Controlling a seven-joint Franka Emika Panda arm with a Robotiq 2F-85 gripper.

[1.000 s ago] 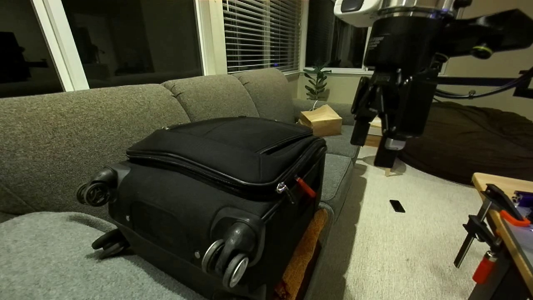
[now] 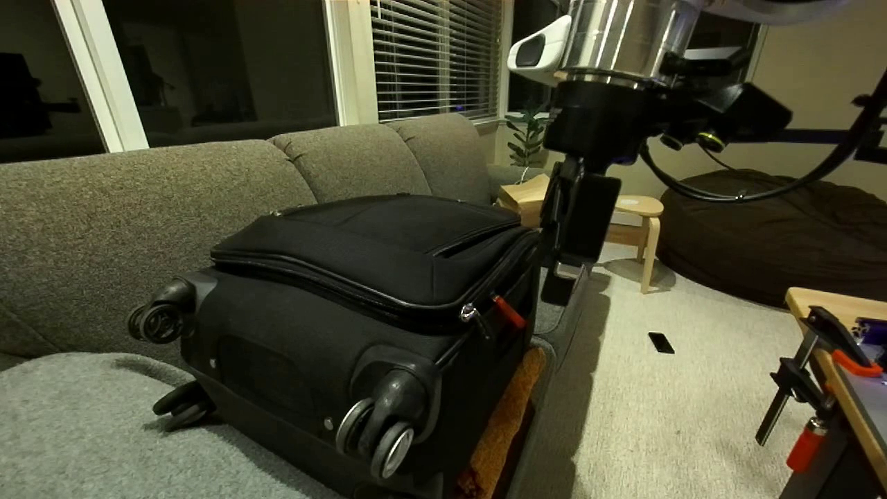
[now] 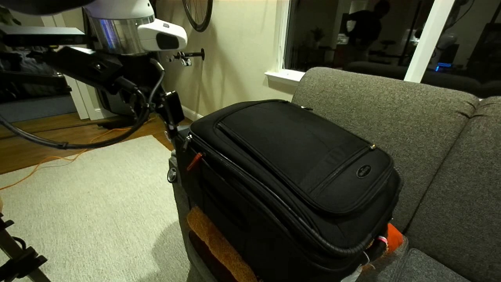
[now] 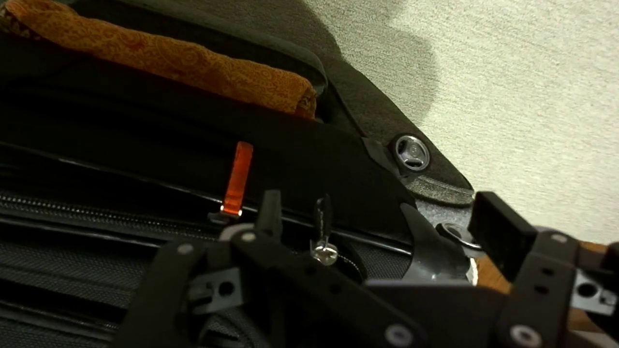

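Note:
A black suitcase [image 2: 374, 258] lies flat on the grey sofa, its wheels facing exterior view 1. Along its zipper hang a red pull tab [image 4: 238, 180] and a silver slider with a dark pull [image 4: 323, 253], both close to one corner. My gripper is open, its fingers wide apart with nothing held. In the wrist view the silver slider appears between the fingers, nearer the left one; the red tab is just outside that finger. From exterior view 2, the gripper [image 3: 174, 129] is beside the suitcase's corner. Whether it touches the suitcase, I cannot tell.
An orange patterned cloth [image 4: 203, 66] is tucked beside the suitcase at the sofa's edge. The sofa back [image 3: 437, 122] rises behind. A phone [image 2: 662, 342] lies on the open carpet. At the right, a table [image 2: 840, 312] carries a clamp [image 2: 831, 341].
My arm has moved leftward in exterior view 1, from over the carpet to the suitcase's side, and has turned. The suitcase and its zipper pulls have stayed in place.

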